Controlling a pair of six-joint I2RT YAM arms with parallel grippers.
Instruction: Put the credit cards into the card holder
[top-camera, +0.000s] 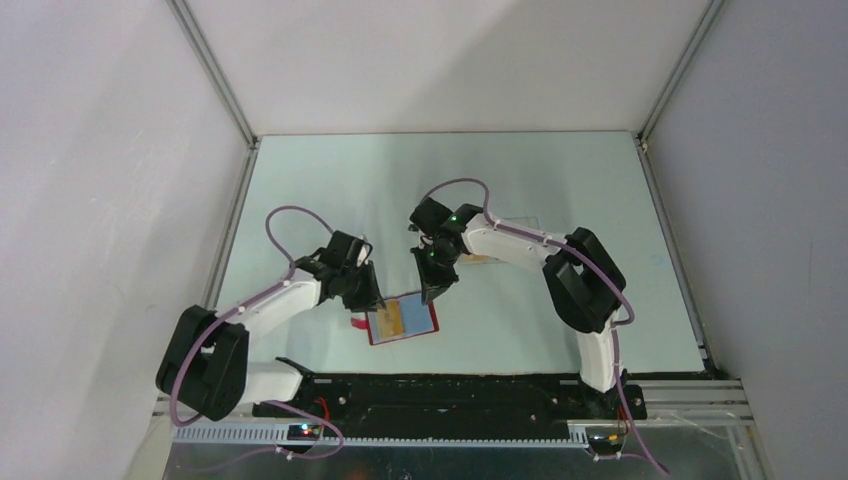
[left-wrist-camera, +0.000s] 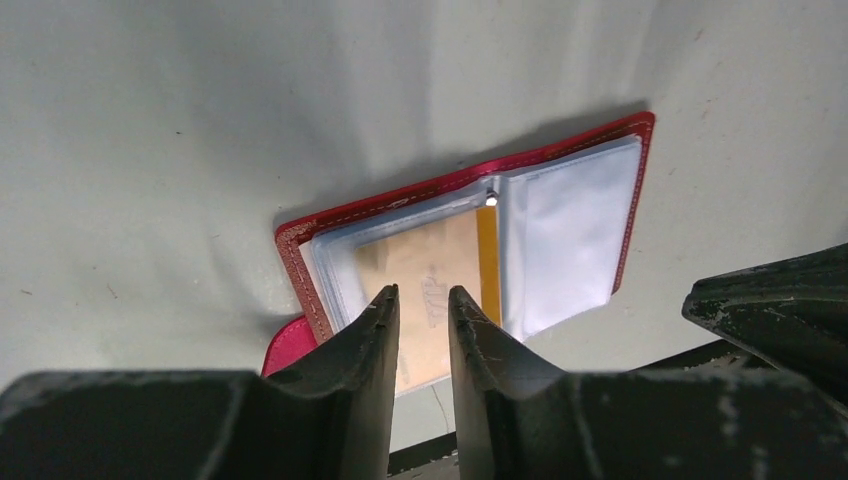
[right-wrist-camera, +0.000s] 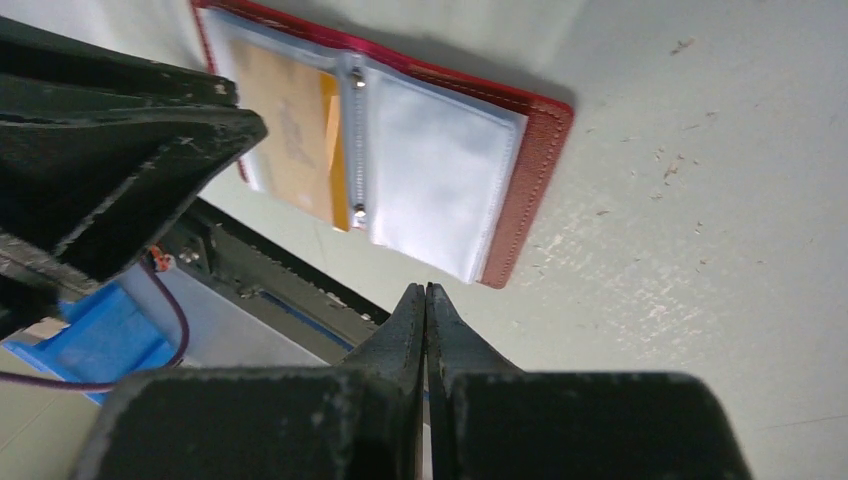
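The card holder (top-camera: 420, 315) lies open on the table, red-edged, with clear sleeves. A gold card (left-wrist-camera: 430, 265) sits in its left sleeve, while the right sleeve (right-wrist-camera: 440, 160) looks white and empty. In the left wrist view my left gripper is over the gold card's sleeve, part open with a gap between its fingertips; whether they touch the sleeve I cannot tell. My right gripper is shut, nothing showing between its fingers, near the right sleeve's edge.
A clear flat case (top-camera: 528, 219) with something tan lies behind the right forearm, mostly hidden. A red tab (left-wrist-camera: 290, 345) sticks out at the holder's left. Both grippers are close together; the table's back and right are otherwise free.
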